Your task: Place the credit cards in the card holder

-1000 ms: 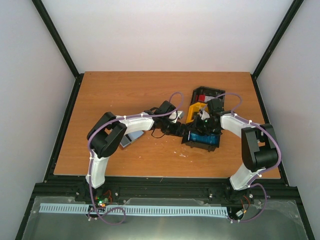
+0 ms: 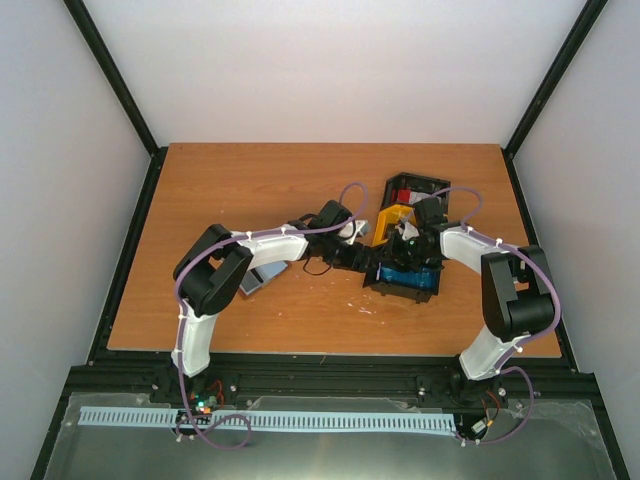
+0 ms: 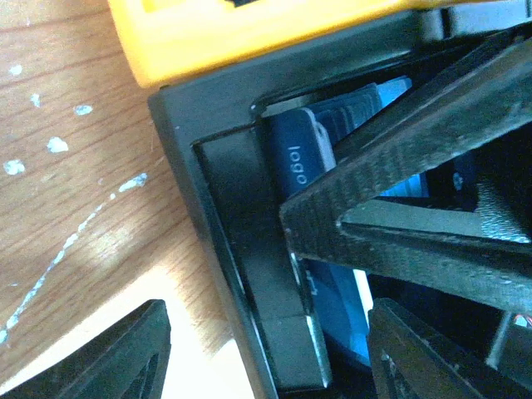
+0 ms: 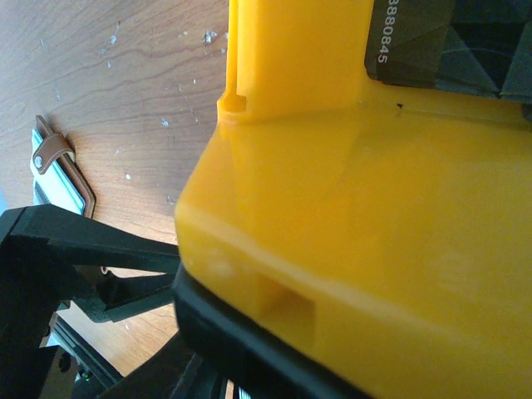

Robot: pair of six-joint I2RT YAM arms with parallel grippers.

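A black box [image 2: 405, 296] holds blue cards [image 3: 301, 158] in its near compartment, beside a yellow part [image 2: 395, 212]. In the left wrist view my right gripper's dark fingers reach in over the blue cards; whether they grip one cannot be told. My left gripper [image 2: 365, 258] is at the box's left side, its two tips apart at the lower edge of the left wrist view. My right gripper [image 2: 398, 250] is over the box; its own view is mostly filled by yellow plastic. A brown card holder with light cards [image 4: 62, 183] lies on the table in the right wrist view.
The wooden table [image 2: 230, 170] is clear at the back left and along the front. The far compartment of the box holds a red item [image 2: 404, 196]. A grey object [image 2: 262, 277] lies under my left arm.
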